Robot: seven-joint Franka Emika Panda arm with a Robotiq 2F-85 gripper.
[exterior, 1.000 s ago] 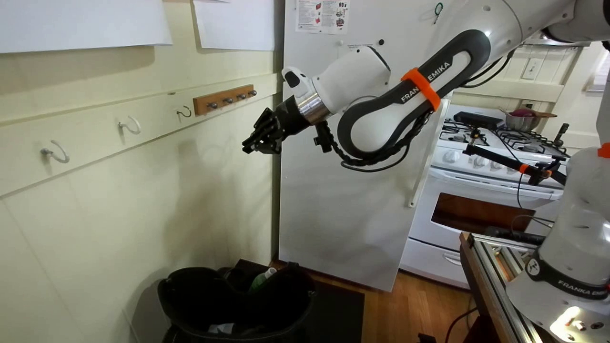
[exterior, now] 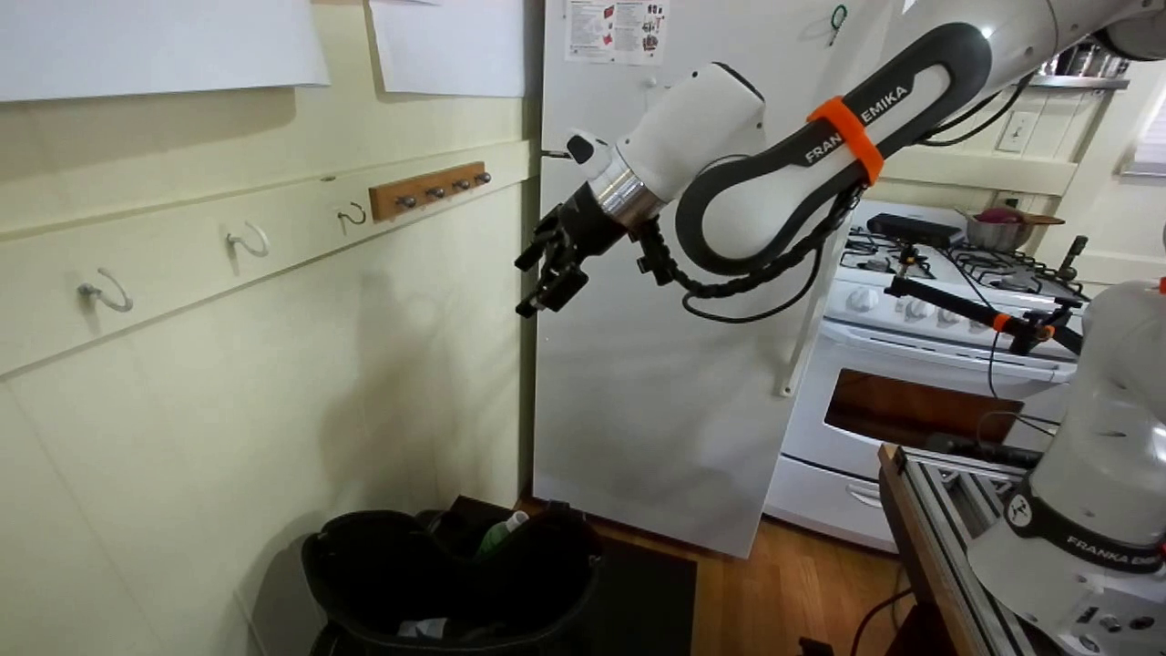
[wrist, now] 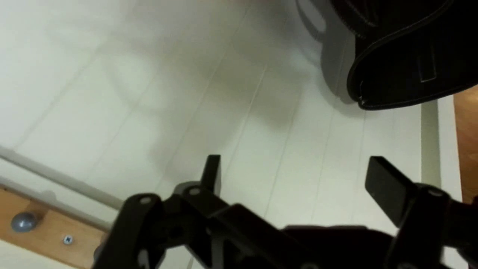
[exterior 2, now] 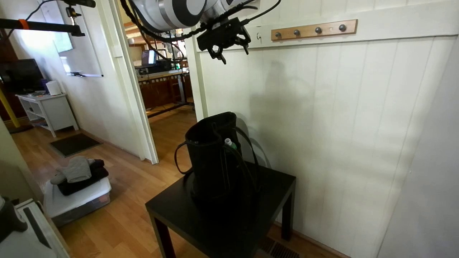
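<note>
My gripper [exterior: 535,282] is open in mid-air, with nothing between its fingers. Its two dark fingertips stand wide apart in the wrist view, with pale wall panelling behind them. Below it, a black tote bag [exterior 2: 211,172] stands upright on a small black table [exterior 2: 172,206] against the wall. The bag's top gapes, and a bottle with a white cap [exterior 2: 230,143] pokes up at one side. At the upper right of the wrist view shows part of the bag's rim [wrist: 403,105], well clear of the fingers.
A wooden rack with knobs [exterior: 429,190] is fixed to the wall close to the gripper, and white hooks [exterior: 250,240] are further left. A large grey-white panel [exterior: 656,415] stands behind the arm. Beyond it is a stove [exterior: 929,361].
The gripper has drawn back from the wall, to the right in exterior view 1, and turned so its fingers show spread apart. The bag and table look unmoved.
</note>
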